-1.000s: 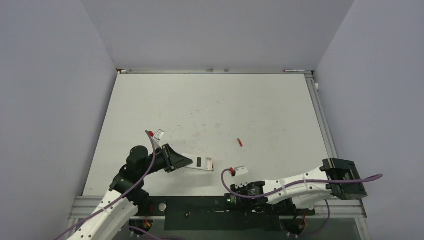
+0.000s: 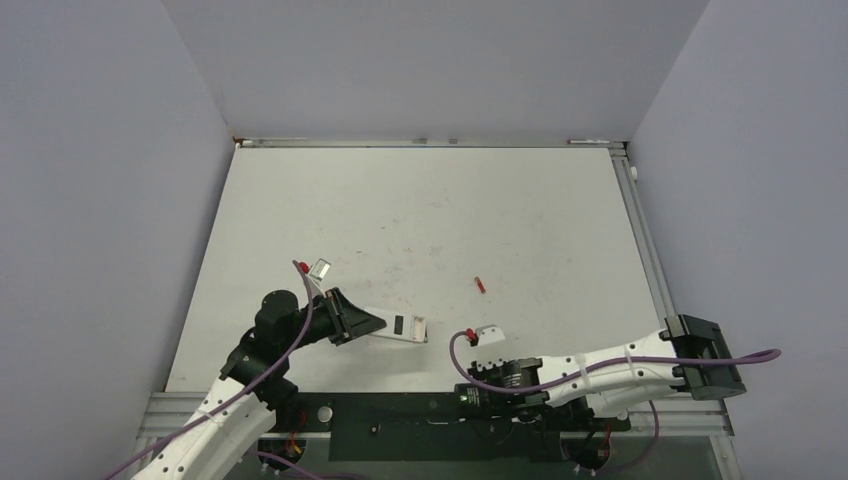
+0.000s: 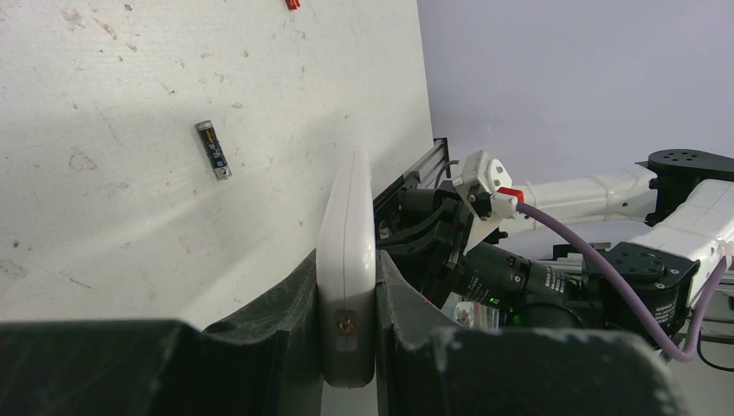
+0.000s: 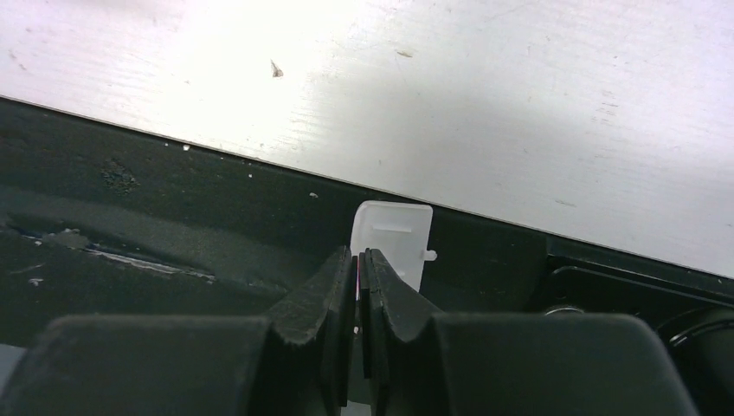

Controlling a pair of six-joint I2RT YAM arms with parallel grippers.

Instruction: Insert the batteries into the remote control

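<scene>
My left gripper (image 2: 374,322) is shut on the white remote control (image 2: 390,324). A dark window shows on its face, with an open-looking bay at its far end. In the left wrist view the remote (image 3: 346,260) stands edge-on between the fingers. A black battery (image 3: 213,150) lies on the table there, with the tip of a red object (image 3: 292,4) at the top edge. One reddish battery (image 2: 480,285) lies mid-table in the top view. At the front edge, my right gripper is shut; a pale cover (image 4: 394,232) shows just past its fingertips, contact unclear.
The white table (image 2: 420,200) is mostly bare. A black base (image 2: 390,440) runs along its front edge between the arms. Walls close the table in on the sides and at the back.
My right arm has shifted slightly to the right and up in the top view. The left gripper and its remote look unmoved, as does the reddish battery.
</scene>
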